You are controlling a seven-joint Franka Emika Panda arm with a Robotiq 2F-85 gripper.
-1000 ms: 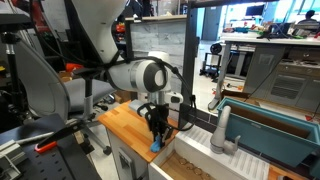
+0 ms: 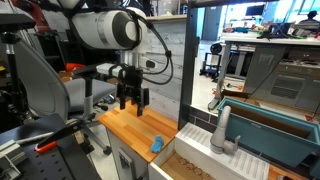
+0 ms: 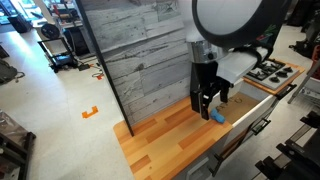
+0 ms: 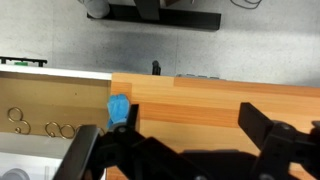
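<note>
A small blue object (image 2: 156, 145) lies on the wooden top (image 2: 133, 127), close to its edge beside the open drawer. In the wrist view the blue object (image 4: 118, 108) sits at the left end of the wood, partly covered by a dark finger. My gripper (image 2: 134, 104) hangs above the wood, to the left of the blue object in exterior view 1. Its fingers (image 4: 262, 125) are spread wide in the wrist view, with bare wood between them. Exterior view 2 shows the blue object (image 3: 216, 115) just past the gripper, apart from it.
The open drawer (image 2: 205, 172) holds several ring-shaped pieces (image 4: 40, 123). A grey faucet (image 2: 221, 130) stands behind it, near a teal box (image 2: 262, 125). A dark post (image 2: 192, 70) rises at the wood's rear. Much of the wooden surface is clear.
The gripper has risen and shifted left in exterior view 1, away from the blue object it was close to a second ago. The blue object stays by the drawer edge.
</note>
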